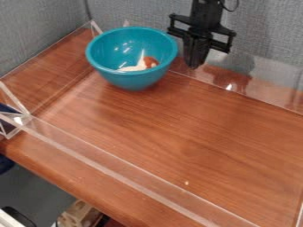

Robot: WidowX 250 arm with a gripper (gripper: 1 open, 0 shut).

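A teal bowl [128,71] sits at the back left of the wooden table, holding a whitish item with an orange part [148,63]. Just right of the bowl's rim, raised a little, is my black gripper [193,58], pointing down and shut, with nothing seen between its fingers.
The wooden tabletop [190,151] is clear across the middle and front. Clear plastic barriers edge it at the back and left, with grey padded walls behind. At lower left, off the table, lie dark items and a cardboard box [77,215].
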